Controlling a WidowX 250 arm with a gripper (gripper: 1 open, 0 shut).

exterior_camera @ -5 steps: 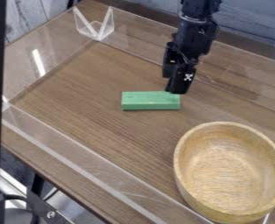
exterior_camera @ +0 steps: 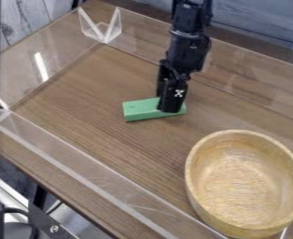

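Observation:
A flat green block point(exterior_camera: 144, 111) lies on the wooden table, left of centre. The black gripper point(exterior_camera: 171, 99) is low over its right end, with fingertips at or just beside the block and partly covering it. The gripper is open; whether the fingertips touch the block is hard to tell.
A large wooden bowl point(exterior_camera: 243, 182) fills the lower right. A clear plastic object point(exterior_camera: 101, 28) stands at the back left. The table point(exterior_camera: 80, 103) is bare to the left of the block and behind the bowl.
The gripper has come down and left onto the right end of the green block. The block has shifted slightly left and sits a little more tilted.

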